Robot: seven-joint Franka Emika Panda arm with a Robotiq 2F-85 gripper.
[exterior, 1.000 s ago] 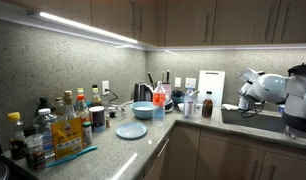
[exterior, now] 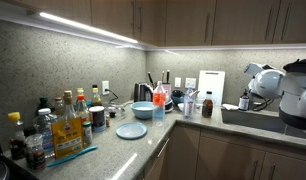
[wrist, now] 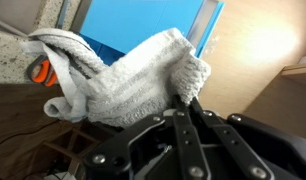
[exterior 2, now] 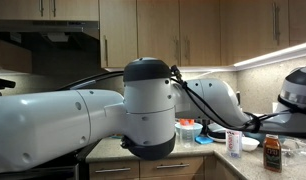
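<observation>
A white cloth (wrist: 143, 85) fills the middle of the wrist view, bunched and creased. My gripper is shut on its edge; the fingertips are partly covered by the fabric. The rest of the cloth spreads away to the left, with one end hanging loose. In exterior view 1 the robot arm (exterior: 293, 85) reaches over the sink area at the far right, too small there to make out the fingers.
Beyond the cloth lies a flat blue surface (wrist: 128, 22). An orange-and-black object (wrist: 38, 70) is at left. On the counter stand a dark bottle (exterior: 207, 105), a blue bowl (exterior: 143, 107) and a light blue plate (exterior: 131, 130). Several bottles crowd the left.
In exterior view 1 the arm over the sink has shifted and changed its bend. The counter objects look unchanged.
</observation>
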